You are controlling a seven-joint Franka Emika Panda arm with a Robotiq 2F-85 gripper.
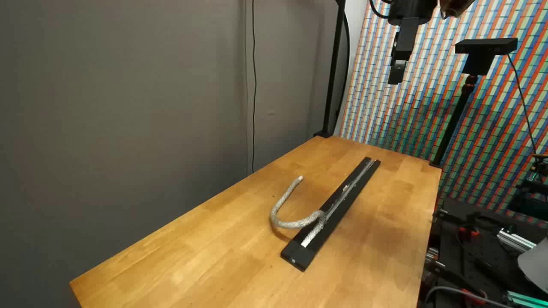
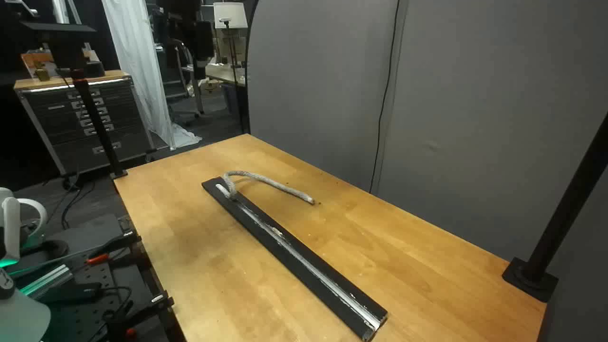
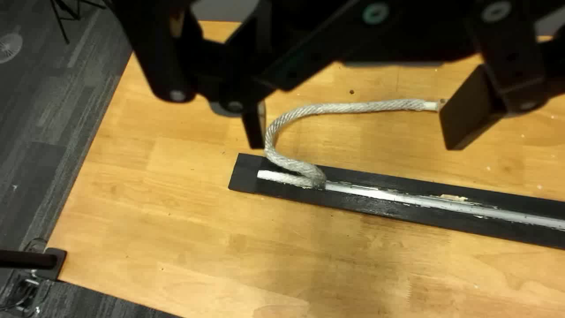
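A grey braided rope (image 1: 289, 223) lies on the wooden table, one end set in the light groove of a long black bar (image 1: 336, 211). From there it doubles back in a curve, and its free end rests on the wood beside the bar. In the wrist view the rope (image 3: 344, 108) and the bar (image 3: 413, 206) lie beyond my gripper, whose fingers stand wide apart with nothing between them. High above the table's far end, the gripper (image 1: 396, 77) is well clear of both in exterior view 1; its upper part is cut off by the frame.
Black camera posts rise at the table's edges, one at the back left (image 1: 331, 77) and one on the right (image 1: 457, 118). Cluttered equipment (image 1: 478, 256) sits past the right edge. The wooden table (image 1: 205, 251) is bare around the bar and rope.
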